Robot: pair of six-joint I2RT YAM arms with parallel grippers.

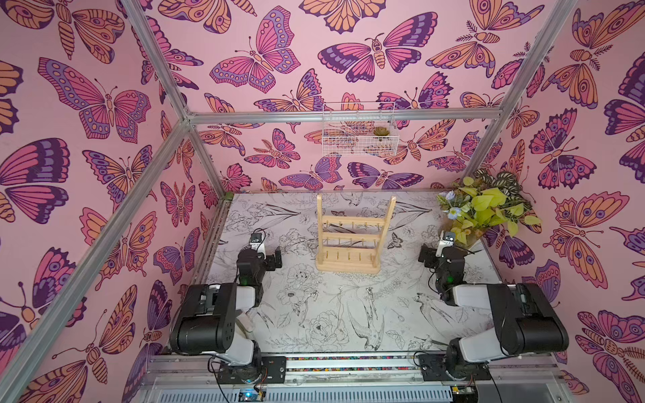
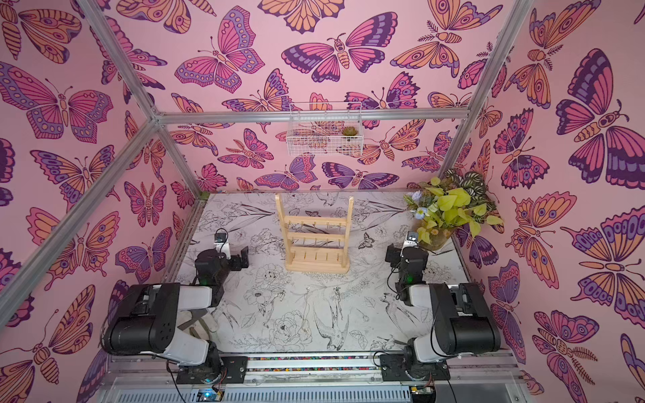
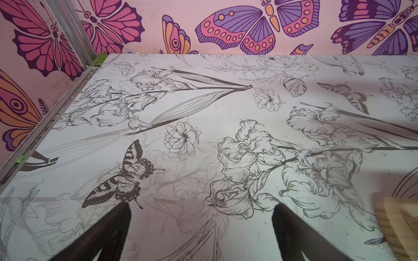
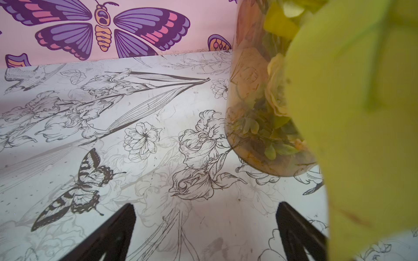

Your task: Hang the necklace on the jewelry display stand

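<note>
The light wooden jewelry display stand (image 1: 348, 258) is upright in the middle of the table, with crossbars and rows of small pegs. A corner of the stand's wood (image 3: 400, 224) shows at the right edge of the left wrist view. I cannot make out a necklace in any view. My left gripper is open over bare table, left of the stand. To the stand's right, my right gripper is also open, its fingers (image 4: 117, 230) wide apart and nothing between them.
A leafy plant (image 2: 450, 205) in a clear amber vase (image 4: 265, 152) stands just beyond my right gripper; one leaf blocks much of the right wrist view. A white wire basket (image 1: 359, 137) hangs at the back. The table's front middle looks clear.
</note>
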